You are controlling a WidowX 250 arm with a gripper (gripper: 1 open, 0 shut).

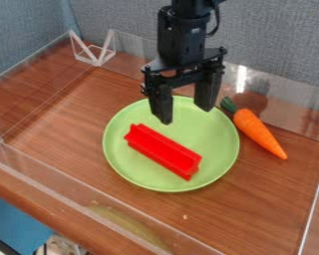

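My black gripper (185, 98) hangs open over the back half of a green plate (215, 164), with nothing between its fingers. A red bar (163, 150) lies diagonally on the front left of that plate, below the gripper. An orange carrot (255, 129) with a green top lies on the wooden surface just right of the plate.
Clear low walls edge the wooden surface (63, 120). A clear plastic bracket (92, 50) stands at the back left corner. A yellowish object shows at the front, under or behind the clear wall. The left part of the surface is clear.
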